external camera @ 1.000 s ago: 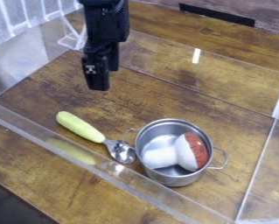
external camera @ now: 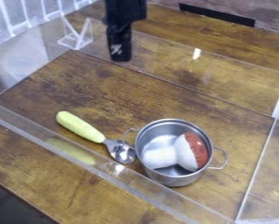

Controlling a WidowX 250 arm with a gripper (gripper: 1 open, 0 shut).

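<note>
My gripper (external camera: 119,48) hangs at the top of the view, above the back left of the wooden table, well away from the objects; its fingers appear closed, with nothing visible held. A steel pot (external camera: 167,172) stands at the front right, holding a white mushroom-like object (external camera: 163,156) with a red-topped cap. Left of the pot lies a steel spoon-like utensil with a pale yellow handle, its metal head beside the pot's handle.
Clear acrylic walls (external camera: 19,61) surround the work area on the table. The middle and back of the enclosed wooden surface (external camera: 153,92) are bare.
My gripper has moved up and back, slightly to the right, away from the table's middle. The objects and pot have not moved.
</note>
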